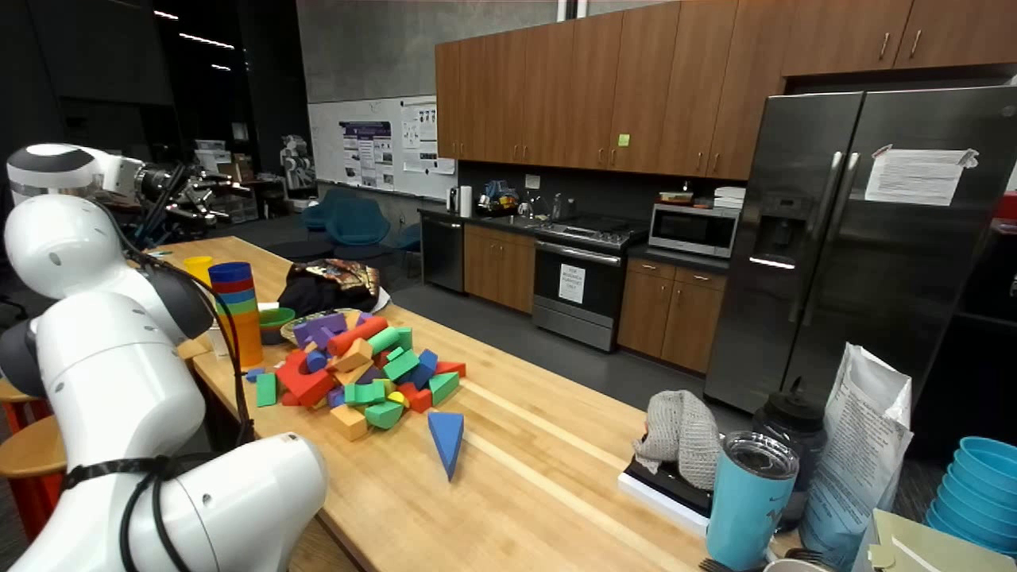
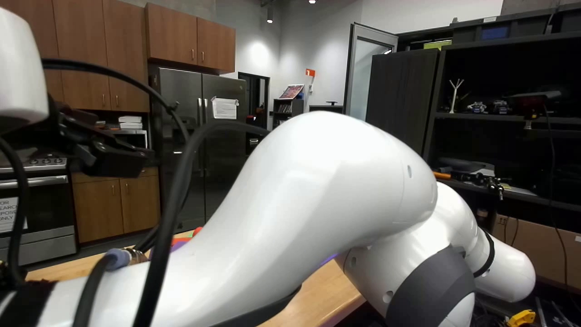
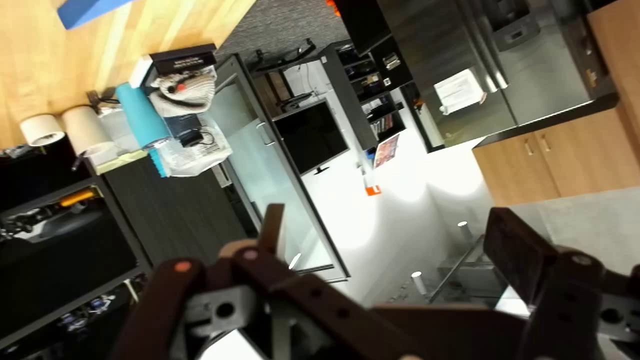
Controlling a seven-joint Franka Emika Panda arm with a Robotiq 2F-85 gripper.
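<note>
A heap of coloured blocks (image 1: 357,367) in red, green, blue, purple and orange lies on the wooden table (image 1: 534,448). Apart from it, nearer the camera, rests a blue triangular block (image 1: 446,440); part of a blue block (image 3: 90,11) shows at the wrist view's top left. High above the far left of the table is my gripper, well away from the heap. Its two fingers stand wide apart, with nothing between them.
Stacked coloured cups (image 1: 238,314), a green bowl (image 1: 276,318) and a dark bag (image 1: 329,286) stand beside and behind the heap. At the near right are a turquoise tumbler (image 1: 751,496), a grey knitted item (image 1: 679,434) and a white bag (image 1: 858,448). The table's middle is clear.
</note>
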